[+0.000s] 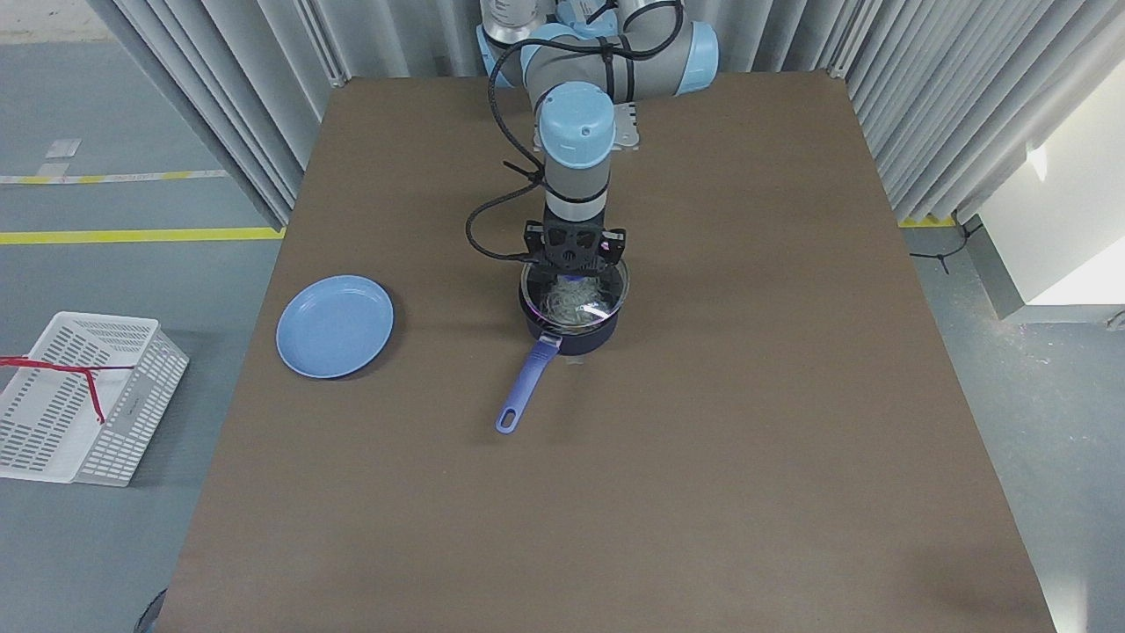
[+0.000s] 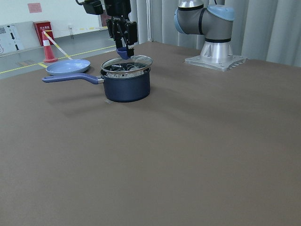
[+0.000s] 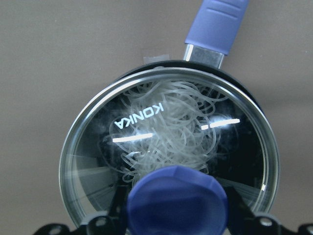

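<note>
My gripper (image 2: 125, 44) is shut on the blue knob (image 3: 177, 201) of the glass lid (image 3: 93, 142), which is over the dark blue saucepan (image 2: 126, 89). The lid is roughly centred at the pot's top; whether it fully rests on the rim I cannot tell. Pale noodle-like strands (image 3: 168, 132) show through the glass. The pot's long blue handle (image 1: 526, 385) points toward the front of the table in the front view.
A light blue plate (image 1: 334, 326) lies to the left of the pot. The brown table (image 1: 738, 443) is clear at the front and right. A white basket (image 1: 127, 443) stands on the floor at the left.
</note>
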